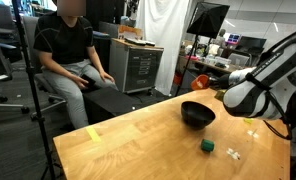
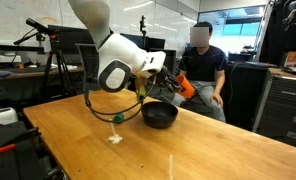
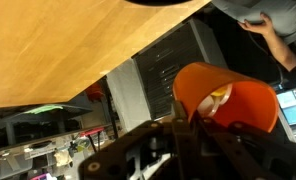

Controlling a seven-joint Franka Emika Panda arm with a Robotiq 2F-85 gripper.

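Observation:
My gripper (image 2: 178, 84) is shut on an orange cup (image 2: 198, 92), held up off the table beside and above the black bowl (image 2: 160, 115). In the wrist view the orange cup (image 3: 258, 98) is tilted with its mouth partly facing the camera, and something yellow and white (image 3: 216, 100) shows inside. Dark fingers (image 3: 184, 134) meet the cup's edge there. Only a dark sliver of the bowl (image 3: 160, 2) appears at the top of that view. From the first exterior side, the cup (image 1: 199, 82) hangs just beyond the bowl (image 1: 197, 115); the bowl's inside is too dark to read.
A green block (image 1: 207, 145) lies on the wooden table (image 1: 138, 150), with a small white item (image 2: 115, 138) near it. Much of the tabletop is bare. Someone sits beyond the table's edge, and a grey drawer cabinet (image 1: 133, 66) stands behind.

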